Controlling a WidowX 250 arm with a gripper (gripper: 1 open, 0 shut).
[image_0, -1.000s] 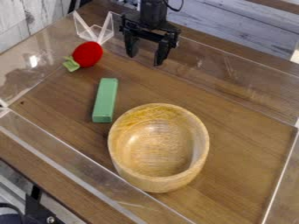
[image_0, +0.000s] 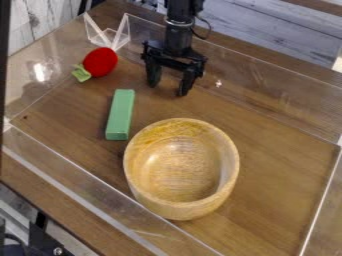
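My black gripper (image_0: 171, 74) is at the top centre of the wooden table, fingers pointing down. Nothing is between its fingers. A red round object (image_0: 100, 60) with a green part lies to its left. A green block (image_0: 120, 115) lies left of centre, and a large light wooden bowl (image_0: 181, 165) sits at the lower middle.
A clear angular object (image_0: 110, 32) stands at the upper left behind the red object. The table (image_0: 267, 120) is bare on the right and centre, with raised rails along its edges.
My gripper has moved slightly down in the view, toward the middle of the table. The other objects have stayed where they were.
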